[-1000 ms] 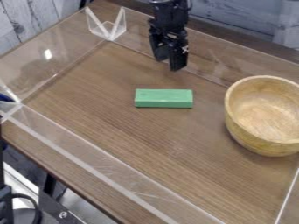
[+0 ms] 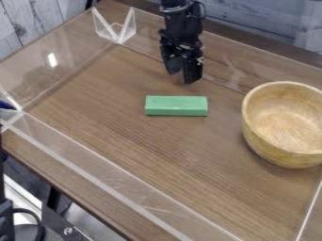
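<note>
A black robot arm reaches down from the top centre to its gripper (image 2: 184,72), which stands open over the wooden table (image 2: 113,174), behind a green rectangular block (image 2: 176,105). Whether the fingertips touch the table is hard to tell.
A large round wooden bowl (image 2: 280,151) sits at the right. A clear angular piece (image 2: 115,26) is at the back left. Walls edge the back and upper left, and dark cables lie at the lower left. The front and left middle are clear.
The gripper has shifted slightly at the back centre. The green block and bowl have not moved.
</note>
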